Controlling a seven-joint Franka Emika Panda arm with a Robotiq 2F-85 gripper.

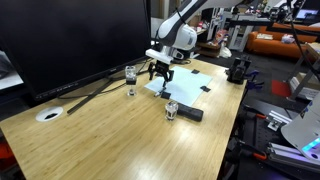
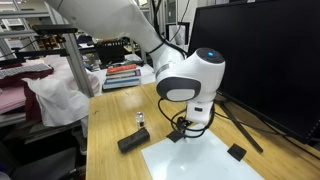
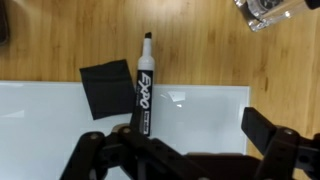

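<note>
An EXPO marker (image 3: 146,85) with a dark tip lies partly on a white board (image 3: 200,100) and partly on the wooden table in the wrist view. Beside it on the left is a black square (image 3: 108,90). My gripper stands open, its fingers wide apart; the marker's lower end passes close to the left finger, and I cannot tell if they touch. In exterior view 1 the gripper (image 1: 161,74) hangs low over the board's far left edge. Exterior view 2 shows the gripper (image 2: 193,128) just above the board (image 2: 195,160).
A clear cup (image 1: 171,110) and a black block (image 1: 188,114) sit nearer the front. Another clear container (image 1: 130,76) stands left of the arm, near the large black screen (image 1: 75,45). Open table (image 1: 90,140) lies at front left.
</note>
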